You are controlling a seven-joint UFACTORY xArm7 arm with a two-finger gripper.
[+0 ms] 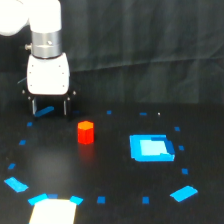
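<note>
A small red block (pixel 86 136) with an orange top sits on the dark table, left of the middle. My gripper (pixel 51 110) is up and to the left of it, apart from it. Its dark fingers stand wide apart, open, and nothing shows between them.
Right of the block lies a white square (pixel 153 147) framed by blue tape (pixel 137 148). A pale square (pixel 53 212) lies at the front left edge. Strips and dots of blue tape mark the table. Bare dark surface surrounds the block.
</note>
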